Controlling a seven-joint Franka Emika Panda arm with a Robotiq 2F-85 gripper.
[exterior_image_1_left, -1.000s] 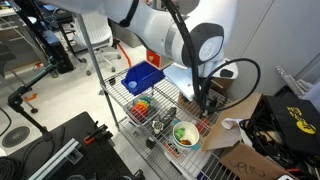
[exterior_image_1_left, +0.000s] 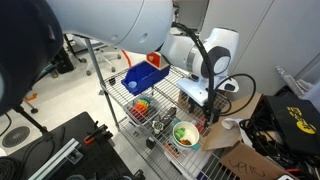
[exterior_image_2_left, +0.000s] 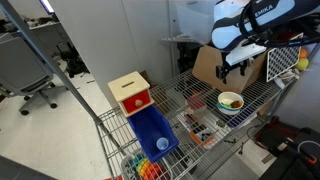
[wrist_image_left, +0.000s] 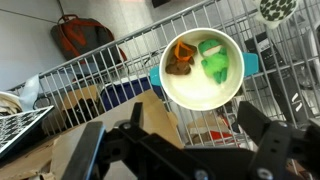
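Observation:
In the wrist view my gripper stands open, its dark fingers spread at the lower edge with nothing held between them. Beyond them is a white bowl (wrist_image_left: 205, 92) with blue handles, on the wire rack. Inside it lie a green item (wrist_image_left: 214, 62), a brown item (wrist_image_left: 178, 68) and an orange piece (wrist_image_left: 186, 47). The first exterior view has the gripper (exterior_image_1_left: 209, 108) above and behind the bowl (exterior_image_1_left: 186, 136), apart from it. From the other side, the second exterior view shows the gripper (exterior_image_2_left: 235, 78) over the bowl (exterior_image_2_left: 231, 104).
A blue bin (exterior_image_2_left: 153, 132) and a red-and-white box (exterior_image_2_left: 131, 91) stand on the rack. A clear tray with a rainbow-coloured toy sits to the left. Cardboard (exterior_image_1_left: 240, 155) lies close on the right, with a black bag (exterior_image_1_left: 288, 122) behind it.
Over the last second the arm has shifted and the gripper has moved slightly down and right in the first exterior view. The bowl, bin and tray have stayed put.

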